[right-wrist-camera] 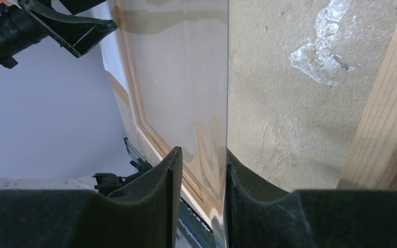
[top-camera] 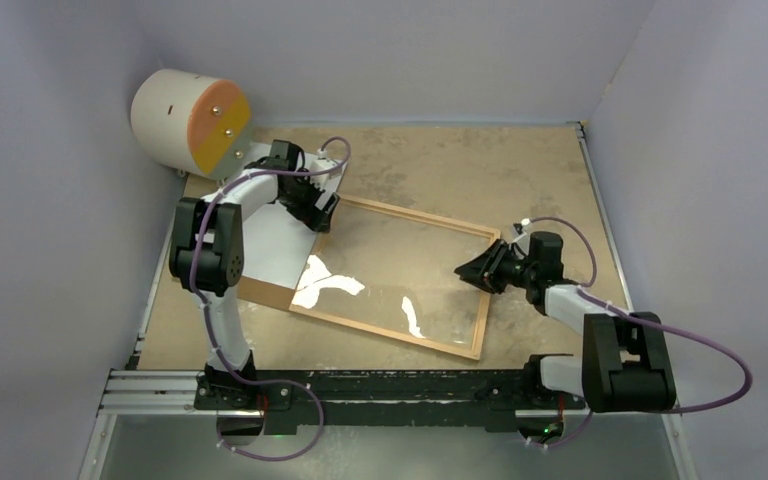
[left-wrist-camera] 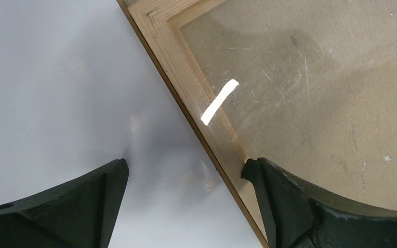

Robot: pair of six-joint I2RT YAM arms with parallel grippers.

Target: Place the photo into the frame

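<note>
A light wooden frame lies tilted on the table, with a clear sheet across it, catching bright reflections. Left of it is a flat white sheet; I cannot tell whether this is a photo. My left gripper is open over the frame's left side, one finger above the white sheet and the other over the wood, nothing between them. At the frame's right side, my right gripper stands open. The clear sheet's edge runs up between its fingers, close to the right-hand one.
A brown strip shows below the white sheet. A white drum with an orange and yellow end stands at the back left. The table behind the frame is clear.
</note>
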